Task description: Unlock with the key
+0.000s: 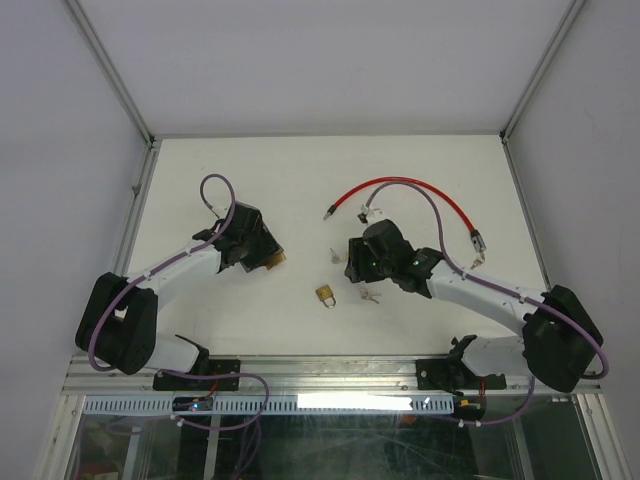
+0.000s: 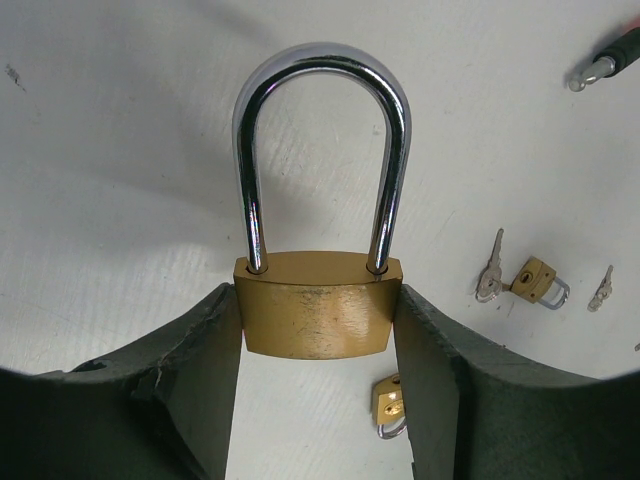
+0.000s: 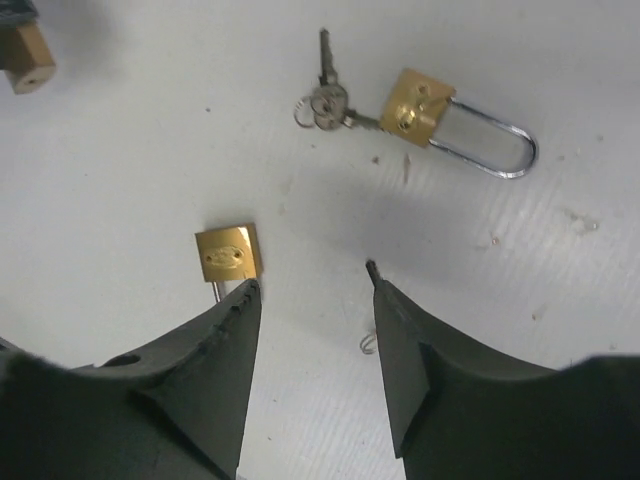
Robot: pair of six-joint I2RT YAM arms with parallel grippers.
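My left gripper is shut on the brass body of a large padlock (image 2: pixel 320 318); its long steel shackle points up in the left wrist view. Over the table's middle, my right gripper stands open with nothing held. Beneath it lies a small key (image 3: pixel 368 343), mostly hidden behind one finger; in the top view the key (image 1: pixel 370 295) is clear of the gripper. Farther off, a brass padlock with a long shackle (image 3: pixel 408 108) has keys (image 3: pixel 330 104) at its bottom face. A small brass padlock (image 3: pixel 228 252) lies separately on the table.
A red cable (image 1: pixel 420 184) curves across the back right of the white table (image 1: pixel 300 180). Open table surface lies behind and in front of the left gripper.
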